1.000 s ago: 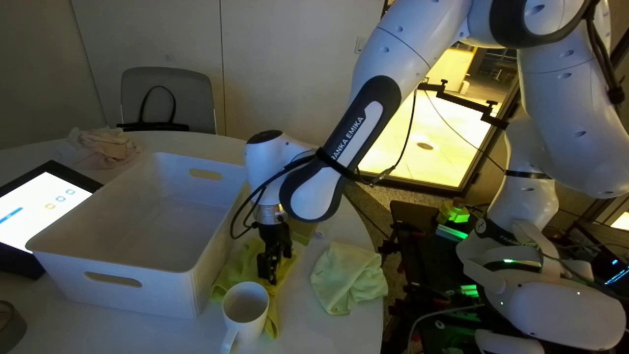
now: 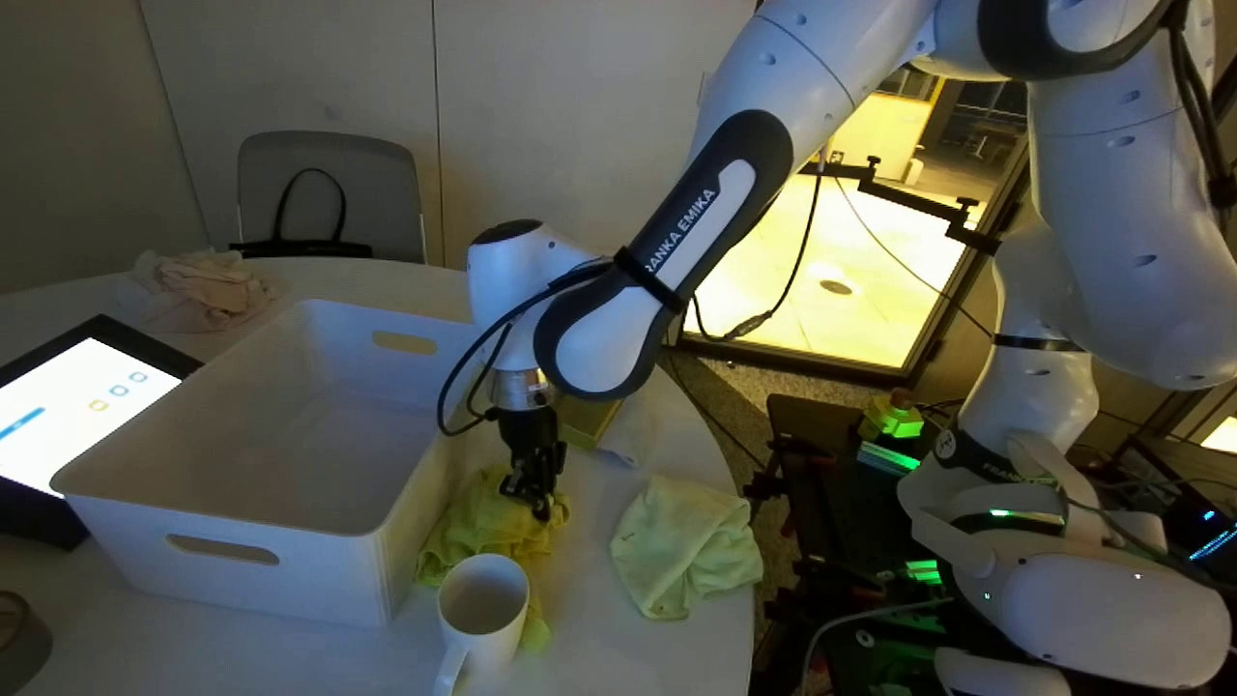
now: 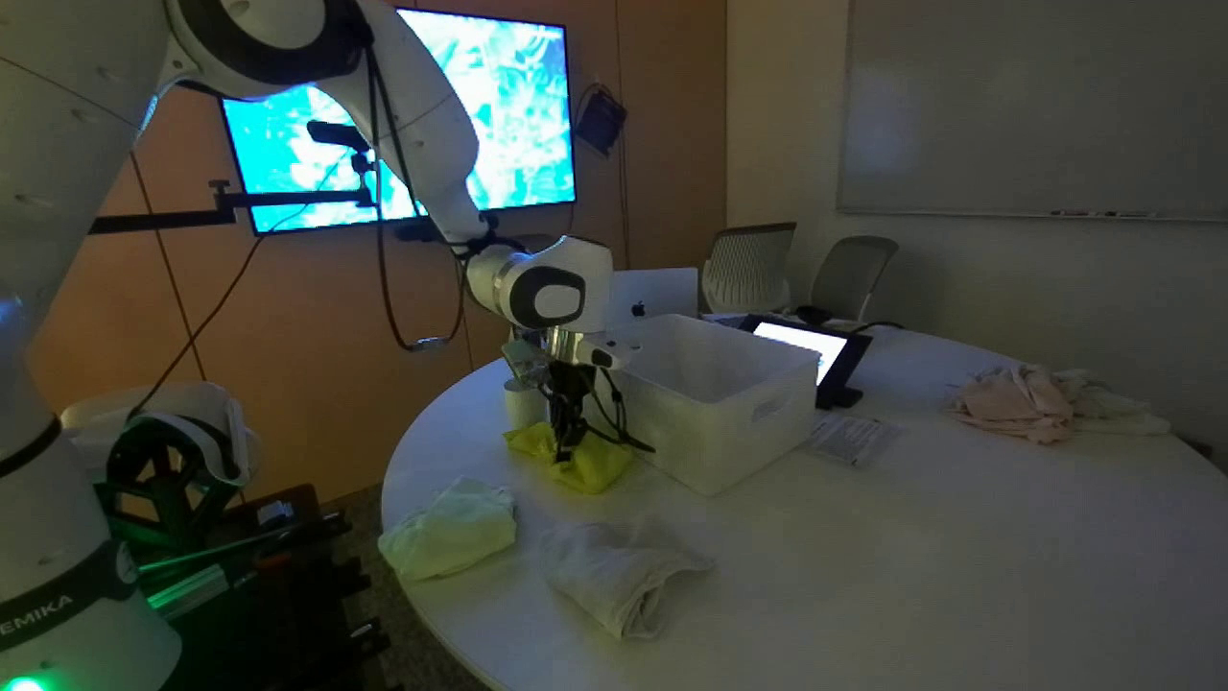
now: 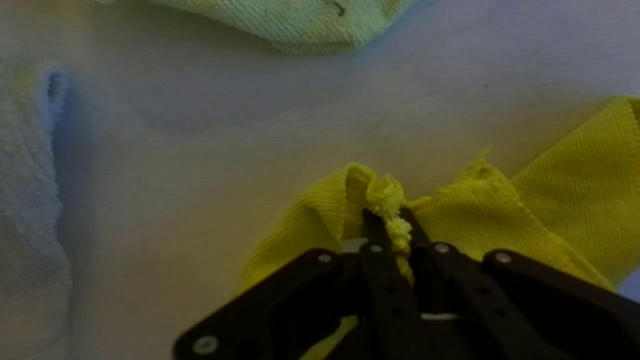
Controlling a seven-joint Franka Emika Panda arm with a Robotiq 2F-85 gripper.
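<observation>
A bright yellow cloth (image 2: 477,528) lies bunched on the table, between the white bin and the white mug. My gripper (image 2: 545,510) is shut on a fold of it; in the wrist view a twisted ridge of the yellow cloth (image 4: 480,204) rises between the fingertips of the gripper. Part of the cloth (image 3: 599,463) still rests on the table around the gripper (image 3: 564,455). The white mug (image 2: 483,597) stands upright beside the cloth, in front of it in exterior view 1.
Close beside the cloth stands the empty white bin (image 2: 238,510). A pale green cloth (image 2: 684,545) and a greyish cloth (image 3: 622,576) lie nearby. A tablet (image 2: 87,394) sits beyond the bin, and pinkish cloths (image 3: 1019,403) lie farther off.
My gripper has risen and shifted slightly away from the mug. The yellow cloth has gathered up around the fingers, its near end drawn back along the table.
</observation>
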